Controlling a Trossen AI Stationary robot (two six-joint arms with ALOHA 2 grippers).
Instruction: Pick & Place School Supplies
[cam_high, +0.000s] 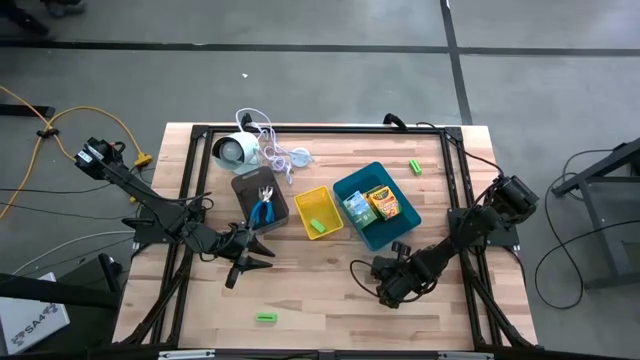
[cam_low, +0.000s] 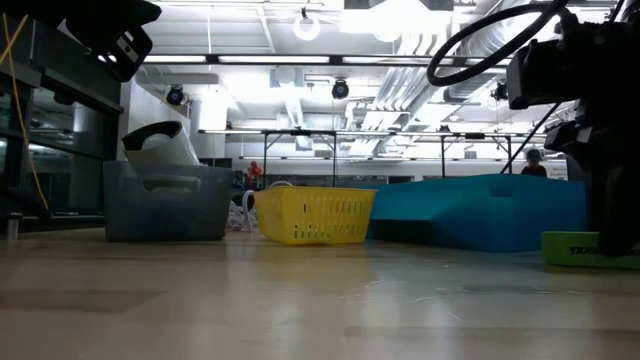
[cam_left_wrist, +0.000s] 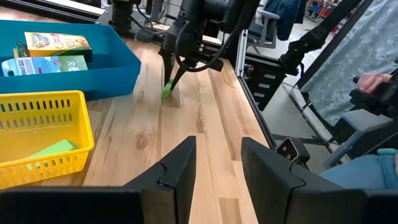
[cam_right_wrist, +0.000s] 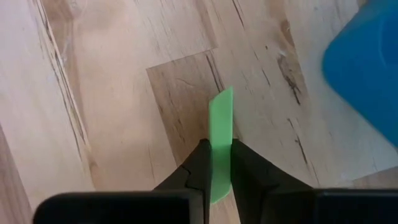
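Note:
Between the fingers of my right gripper is a green eraser (cam_right_wrist: 220, 124), gripped near its middle and low over the wooden table. The low view shows that eraser (cam_low: 590, 250) at the right edge, near the tabletop. My left gripper stands open and empty above the table's left side. One more green eraser (cam_high: 266, 317) lies by the front edge, and another eraser (cam_high: 415, 166) at the back right. In the yellow basket (cam_high: 334, 228) rests a green eraser (cam_high: 317, 226). The teal bin (cam_high: 378, 242) holds two small boxes (cam_high: 383, 202).
A dark grey bin (cam_high: 244, 187) with blue-handled pliers (cam_high: 265, 205) stands left of the yellow basket. Behind it are a white roll-like object (cam_high: 236, 151) and a white cable (cam_high: 270, 150). The front middle of the table is mostly bare.

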